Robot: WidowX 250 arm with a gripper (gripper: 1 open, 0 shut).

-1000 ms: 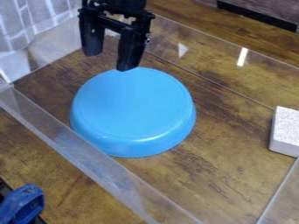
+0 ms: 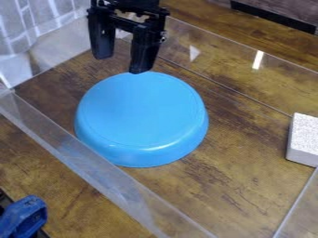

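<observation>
A black robot gripper (image 2: 122, 58) hangs from the top of the view, above the far rim of an upturned blue round bowl or lid (image 2: 140, 116). Its two fingers stand apart, and nothing shows between them.
A white block (image 2: 303, 138) lies at the right edge. A blue object (image 2: 19, 218) sits at the lower left, outside a clear plastic barrier that borders the wooden surface (image 2: 236, 186). A patterned light cloth (image 2: 25, 33) is at the upper left. The wood right of the blue disc is clear.
The gripper has shifted slightly to the right over the last second. The blue round object and the white block have not moved.
</observation>
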